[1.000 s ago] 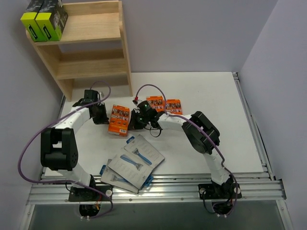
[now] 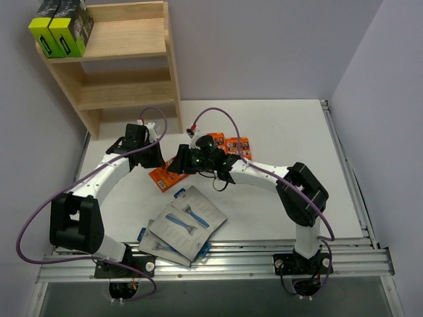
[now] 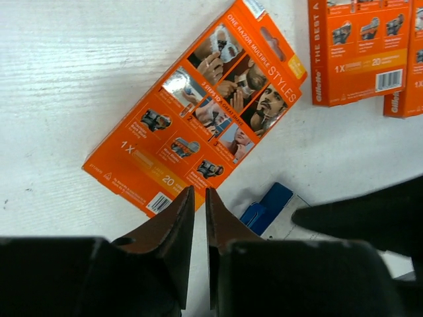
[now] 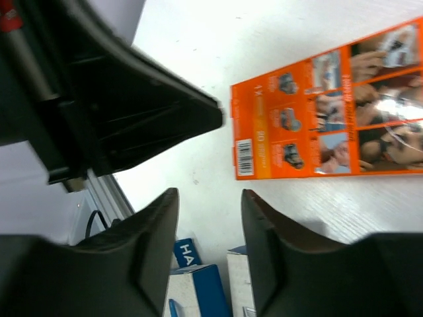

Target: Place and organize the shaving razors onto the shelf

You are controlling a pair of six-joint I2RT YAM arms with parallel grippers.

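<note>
An orange razor box (image 2: 162,179) lies on the white table below the shelf, partly hidden by both grippers in the top view. In the left wrist view this box (image 3: 198,109) lies flat and slanted, and the left gripper hovers over its lower edge, its fingertips only slightly apart with nothing between them. The right gripper stands open and empty beside the box (image 4: 324,109), apart from it. Two more orange razor boxes (image 2: 238,146) lie behind the right arm. Wooden shelf (image 2: 125,89) boards stand at the back left.
Green-black boxes (image 2: 61,30) occupy the shelf's top left; its middle board looks bare. Grey packages with blue razor pictures (image 2: 188,221) lie in front of the grippers. The table's right side (image 2: 297,132) is clear.
The orange box has turned from nearly straight to slanted. My left gripper has moved right, over it. The right gripper has risen and its arm has swung outward to the right.
</note>
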